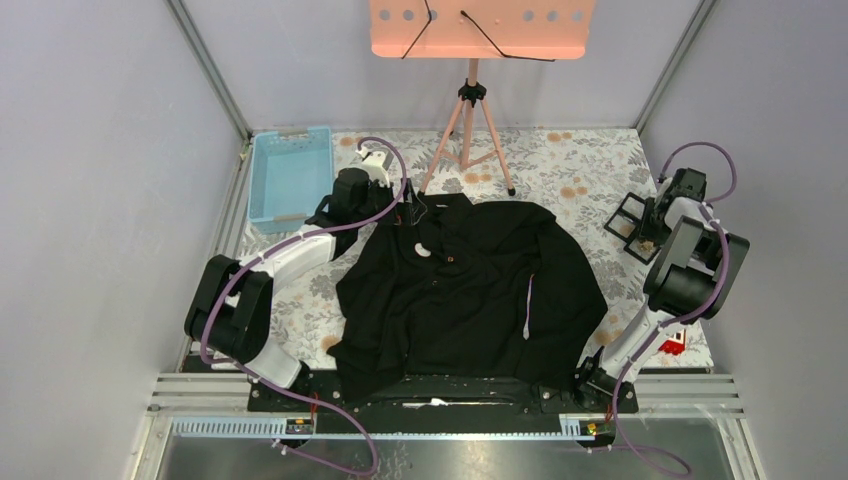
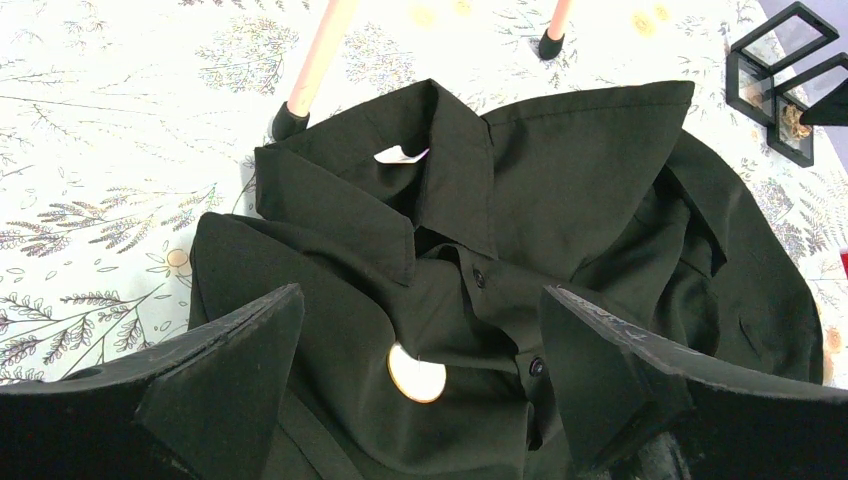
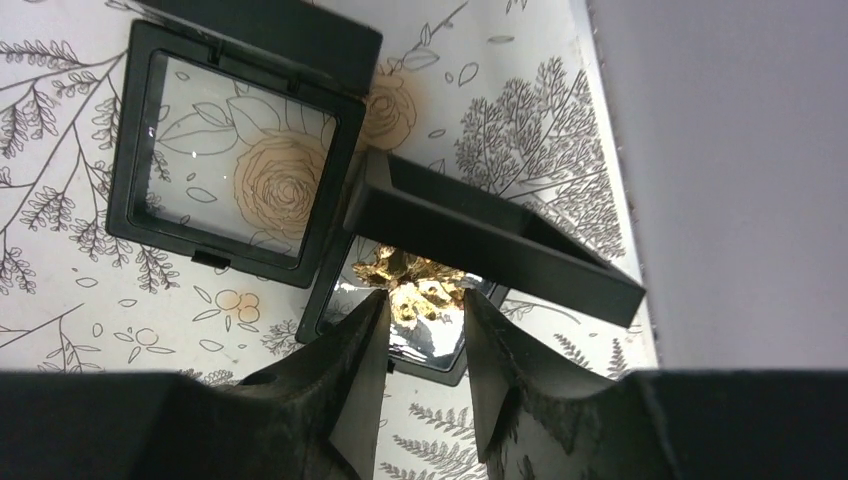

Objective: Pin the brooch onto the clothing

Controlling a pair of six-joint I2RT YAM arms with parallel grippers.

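The gold brooch (image 3: pixel 410 275) sits in a small black-framed display box (image 3: pixel 430 366) on the right of the table. My right gripper is over it, fingertips at the brooch's lower part with a gap between them; whether they touch it I cannot tell. The black clothing (image 1: pixel 470 310) lies spread across the middle, with buttons (image 2: pixel 536 366) and a pale round patch (image 2: pixel 416 375). My left gripper stands open above the upper left of the clothing.
A second black frame (image 3: pixel 130 140) lies beside the box. A blue basket (image 1: pixel 291 177) stands back left, a pink stand (image 1: pixel 473 75) at the back middle, and a red object (image 1: pixel 672 343) at the front right.
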